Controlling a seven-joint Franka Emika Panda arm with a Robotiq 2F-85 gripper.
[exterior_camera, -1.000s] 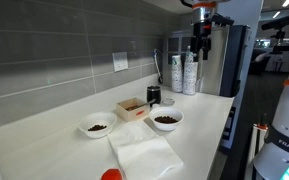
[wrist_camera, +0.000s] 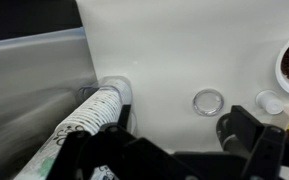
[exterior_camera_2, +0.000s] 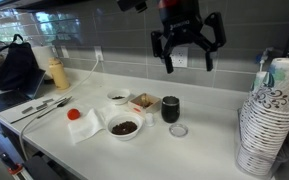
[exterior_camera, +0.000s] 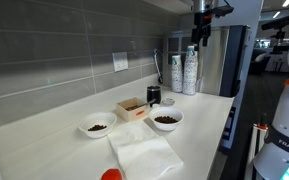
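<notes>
My gripper stands open above the counter, with nothing between its fingers. In the second exterior view the gripper (exterior_camera_2: 188, 66) hangs high, pointing down, well clear of everything below. Stacked paper cups (exterior_camera_2: 271, 115) rise on the right of that view and show at lower left in the wrist view. A small clear lid or dish (wrist_camera: 208, 102) lies on the counter between the fingers' lines. Two white bowls hold dark bits: a nearer bowl (exterior_camera: 166, 120) and a farther bowl (exterior_camera: 97, 125).
A black jar (exterior_camera_2: 171, 109), a small white cup (wrist_camera: 270, 102) and a cardboard box (exterior_camera: 133, 108) with items stand near the wall. A white cloth (exterior_camera: 144, 153) and a red round thing (exterior_camera: 111, 174) lie farther along. The counter's right part is mostly bare.
Objects on the counter stay where they were.
</notes>
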